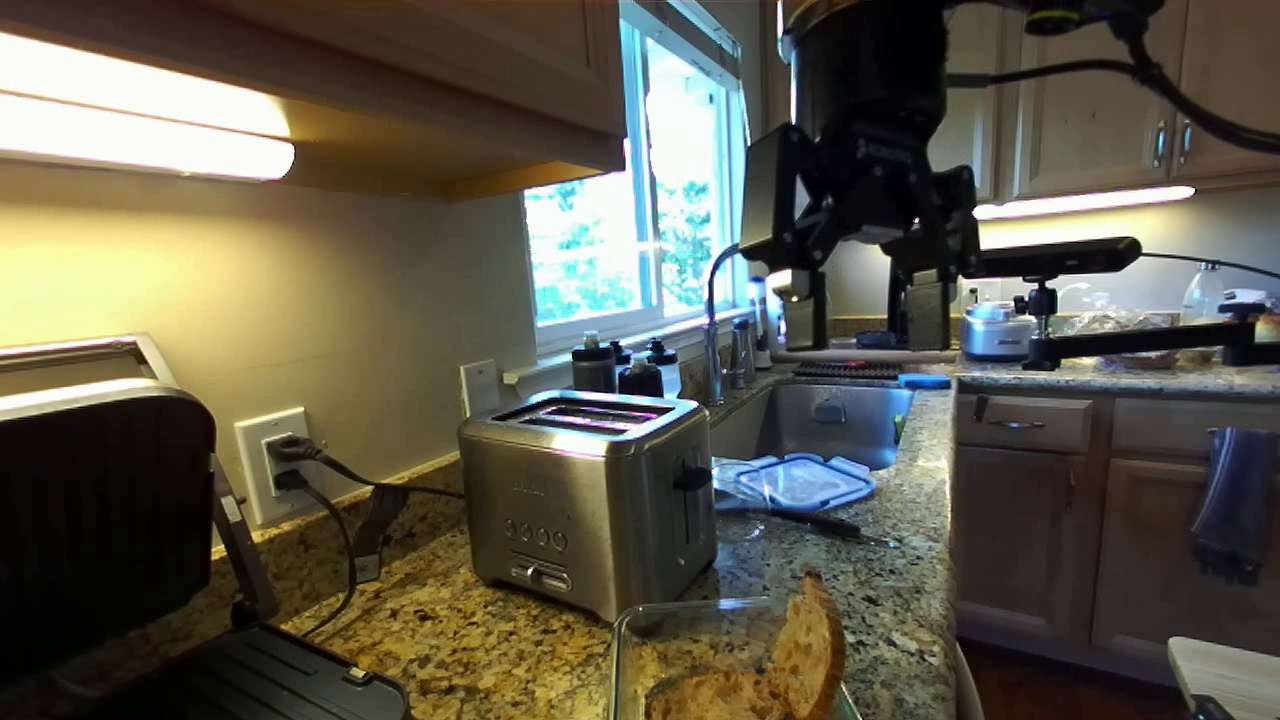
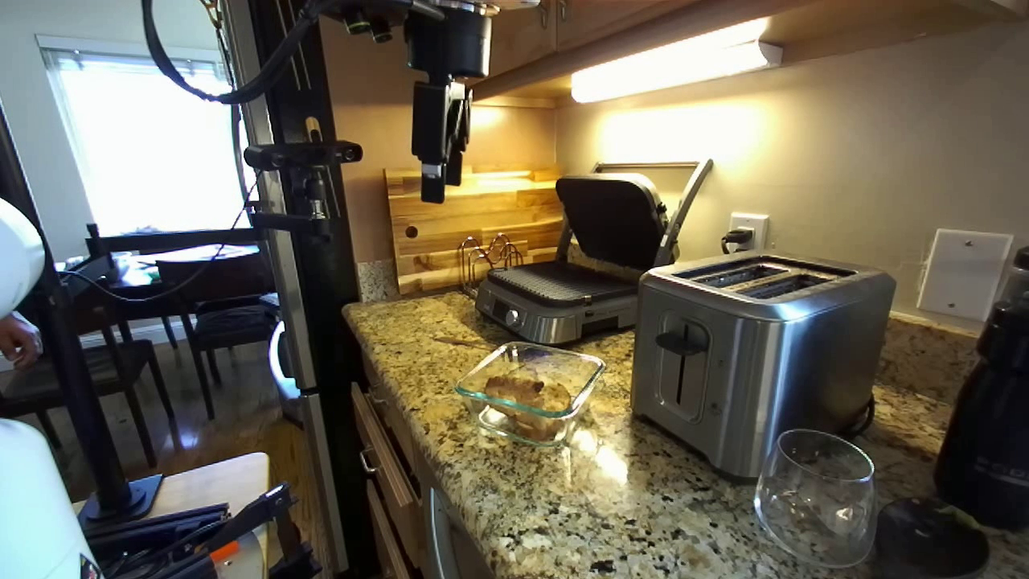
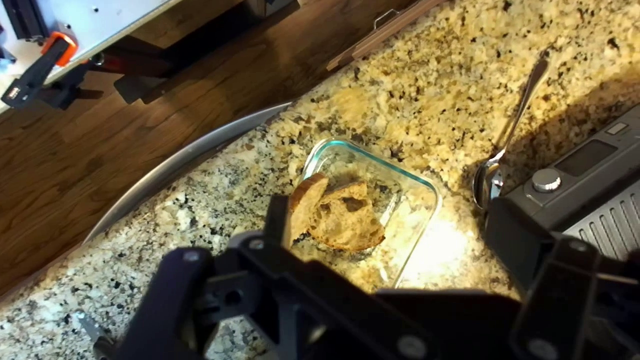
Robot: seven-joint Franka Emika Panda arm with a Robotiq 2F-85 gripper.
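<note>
High above the counter my gripper [image 1: 866,322] hangs open, its fingers pointing down and empty. It also shows from the side in exterior view 2, well above the glass dish [image 2: 465,394]. Two bread slices lie in that dish: one flat slice [image 3: 348,219] and one slice leaning upright [image 1: 806,648] against the side. In the wrist view, a finger [image 3: 277,219] overlaps the image of the leaning slice, though the gripper is far above it. A steel two-slot toaster [image 1: 588,504] stands beside the dish; its lever is up and no bread shows in its slots.
An open contact grill [image 2: 569,299] sits behind the dish, with a spoon [image 3: 519,114] near it. A drinking glass [image 2: 815,502] stands close to the toaster. Past it are a blue-rimmed lid [image 1: 804,480] and the sink [image 1: 828,420]. Walls and upper cabinets border the counter.
</note>
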